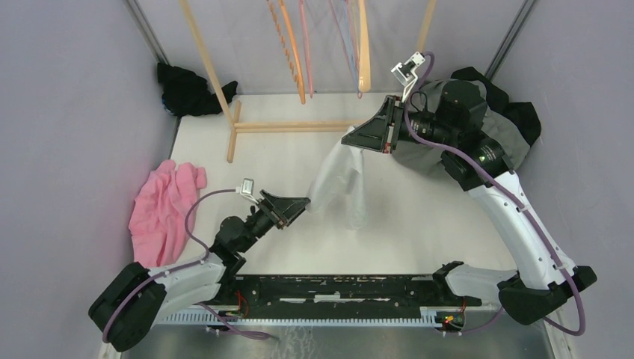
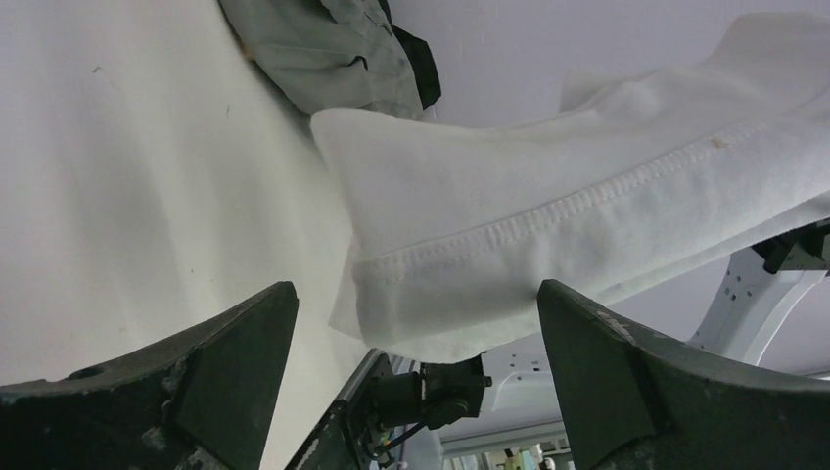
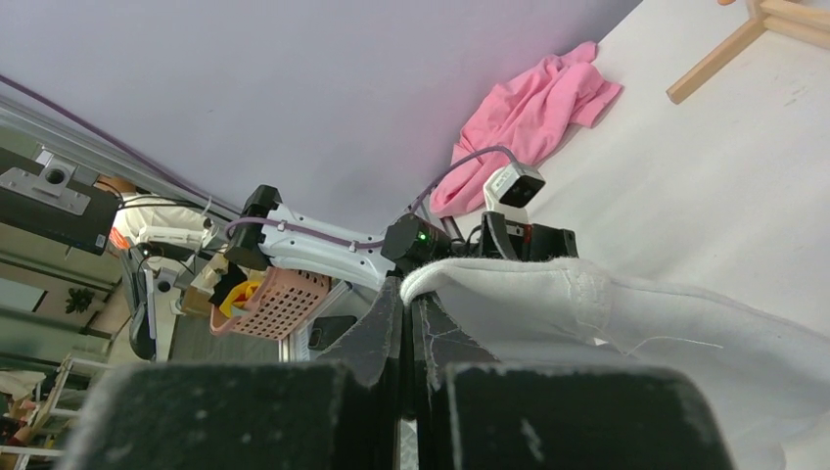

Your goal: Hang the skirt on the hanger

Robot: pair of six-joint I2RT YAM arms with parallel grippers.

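A white skirt (image 1: 344, 176) hangs in the air over the table, with my right gripper (image 1: 347, 140) shut on its upper edge. In the right wrist view the skirt (image 3: 646, 318) runs off to the right from the shut fingers. My left gripper (image 1: 306, 203) is beside the skirt's lower left edge in the top view. Its fingers (image 2: 235, 362) stand wide apart in the left wrist view. A stitched end of the skirt (image 2: 440, 274) shows beyond and partly between them, not gripped. Several hangers (image 1: 364, 52) hang from the rack at the back.
The wooden rack's base bar (image 1: 299, 126) crosses the back of the table. Pink cloth (image 1: 166, 217) lies at the left, black cloth (image 1: 188, 90) at the back left, and grey cloth (image 1: 497, 142) at the back right. The table's middle (image 1: 419, 224) is clear.
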